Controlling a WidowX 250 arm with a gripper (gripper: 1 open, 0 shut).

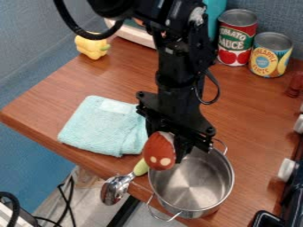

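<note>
My gripper [174,140] points down over a steel pot [193,191] near the table's front edge. An orange-red round object with pale spots [159,151] is at the fingertips, above the pot's left rim; the fingers appear closed on it. A long-handled metal utensil with a light green handle [116,184] lies left of the pot, partly hidden.
A folded light blue cloth [97,126] lies left on the wooden table [59,105]. A yellow bell pepper [95,46], two cans [236,39] and a small red bottle [295,85] stand at the back. A black appliance [288,199] borders the right.
</note>
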